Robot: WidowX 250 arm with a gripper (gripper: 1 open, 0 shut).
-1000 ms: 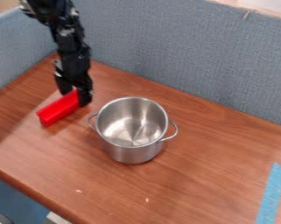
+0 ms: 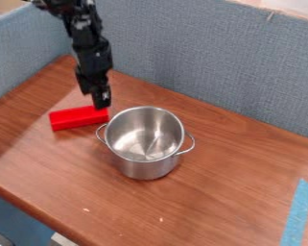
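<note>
A red bar [image 2: 77,117] lies flat on the wooden table at the left, just left of a steel pot [image 2: 145,142] with two wire handles. My black gripper [image 2: 100,99] hangs above the bar's right end, apart from it as far as I can see. Whether its fingers are open or shut is too dark and small to tell.
Padded blue-grey walls [image 2: 221,67] border the table at the back and left. The right half of the wooden table [image 2: 240,168] is mostly clear, with a strip of blue tape [image 2: 297,211] near its right edge.
My gripper has moved right and up from the bar. The bar has turned from a diagonal to nearly level, its right end closer to the pot.
</note>
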